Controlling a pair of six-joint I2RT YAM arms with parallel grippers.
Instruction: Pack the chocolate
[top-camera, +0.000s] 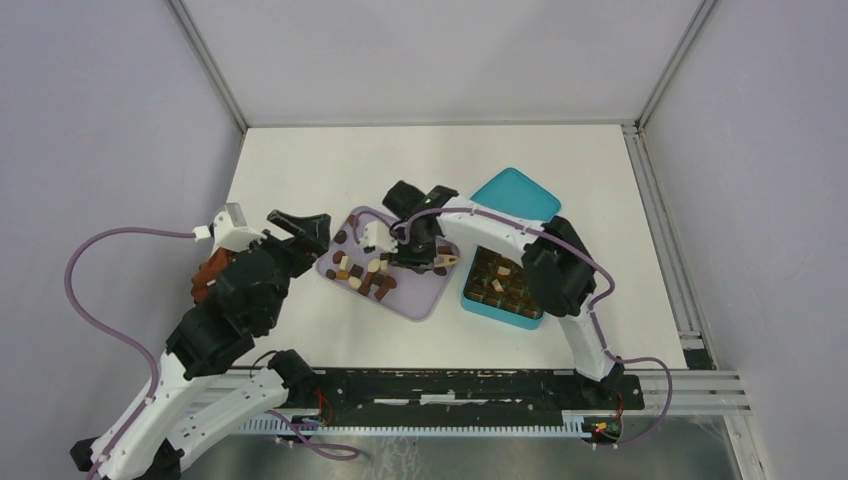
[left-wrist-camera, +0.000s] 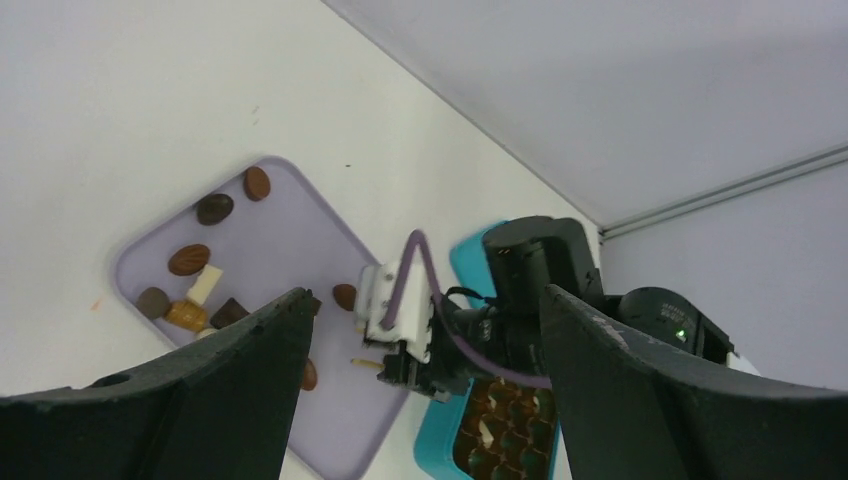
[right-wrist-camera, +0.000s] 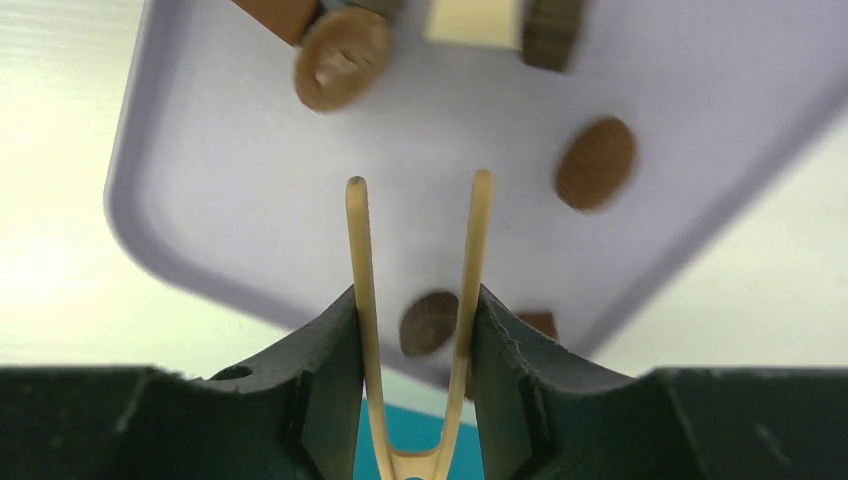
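Observation:
Brown, dark and cream chocolates lie loose in a lilac tray (top-camera: 422, 303). My right gripper (top-camera: 430, 264) is over the tray's right part, holding tan tongs (right-wrist-camera: 463, 330). The tongs' two tips stand apart with nothing between them. In the right wrist view, bare tray floor is behind the tips, with an oval brown chocolate (right-wrist-camera: 597, 163) to their right and a dark round one (right-wrist-camera: 430, 323) partly behind them. The blue box (top-camera: 505, 317) holds a dark divided insert, with a cream piece (top-camera: 498, 286) in it. My left gripper (top-camera: 303, 232) is open and empty, left of the tray.
A blue lid-like piece (top-camera: 515, 190) lies flat behind the box, partly covered by the right arm. Something reddish-brown (top-camera: 207, 272) shows beyond the left arm, mostly hidden. The table's front strip and right side are clear.

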